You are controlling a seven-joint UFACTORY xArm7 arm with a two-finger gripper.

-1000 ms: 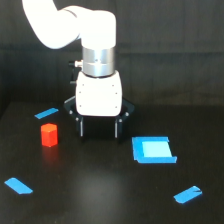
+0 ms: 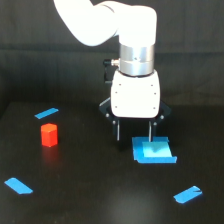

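A small red block point(image 2: 49, 135) rests on the dark table at the left. To the right of the middle lies a pale square point(image 2: 156, 149) bordered by blue tape point(image 2: 169, 160). Over the square's left part hangs my gripper point(image 2: 134, 137), pointing down. Its two fingers point(image 2: 118, 131) are spread wide, with nothing visible between them. The right finger overlaps the square's upper edge in this view; its height above the table is hard to judge. The red block stands well clear of the gripper.
Flat strips of blue tape mark the table: one far left point(image 2: 47, 113), one near left point(image 2: 18, 186) and one near right point(image 2: 187, 194). The dark table's front middle point(image 2: 100, 190) is bare. Behind is a dark curtain point(image 2: 190, 60).
My arm and gripper have moved right, from left of the taped square to over its left part. The red block has stayed put, and the fingers remain apart.
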